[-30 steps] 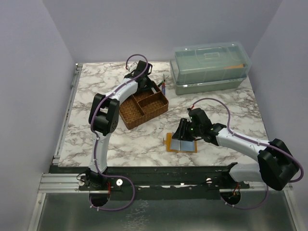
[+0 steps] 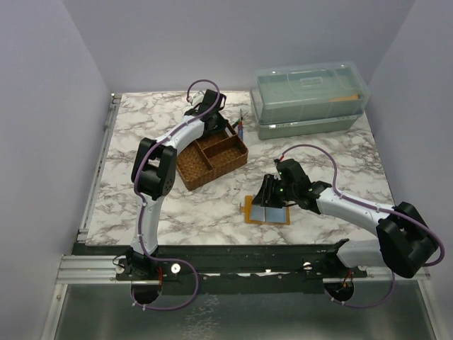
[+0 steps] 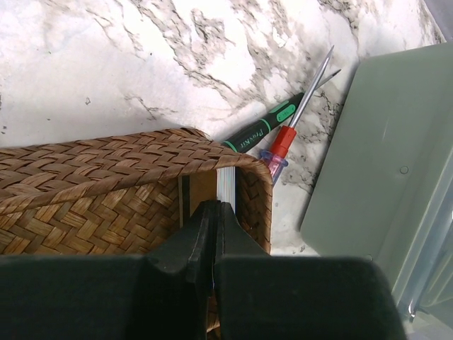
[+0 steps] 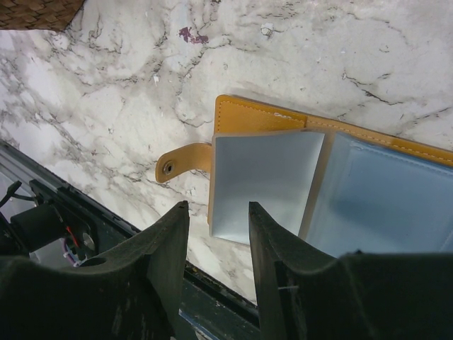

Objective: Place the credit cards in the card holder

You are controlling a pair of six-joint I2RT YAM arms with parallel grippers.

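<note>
The card holder lies spread on the table, tan with clear pockets and a small snap strap. My right gripper is over its left pocket, fingers apart, with nothing seen between them. Inside the far compartment of the woven basket, a white-edged stack, apparently cards, stands upright beside a brown panel. My left gripper is shut and points down into that compartment, its tips close against the white edges. Whether a thin card is between those tips cannot be made out.
Two screwdrivers, one green and black, one with a red collar, lie beside the basket. A lidded translucent box stands at the back right. Marble table is bare between the basket and the holder.
The left arm shows almost no movement at the basket. Over the holder, the right arm has barely shifted. The basket and holder have stayed where they were.
</note>
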